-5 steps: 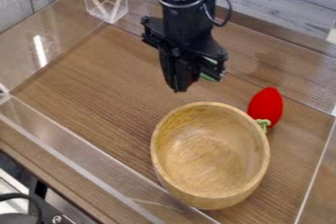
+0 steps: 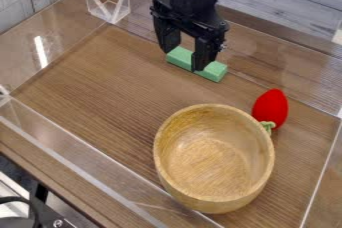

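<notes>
The black gripper (image 2: pixel 190 38) hangs at the upper middle of the camera view, its fingers apart, above and partly hiding a green block (image 2: pixel 199 67) lying on the wooden table. A red object with a small green end (image 2: pixel 271 106) lies at the right. A large yellow-tan bowl (image 2: pixel 214 189) stands empty at the front.
The wooden table (image 2: pixel 94 92) is largely clear on the left. A clear plastic piece (image 2: pixel 110 4) sits at the back left edge. A black cable (image 2: pixel 16 210) shows at the lower left.
The gripper has moved back, away from the bowl, and the green block now shows more fully beneath it.
</notes>
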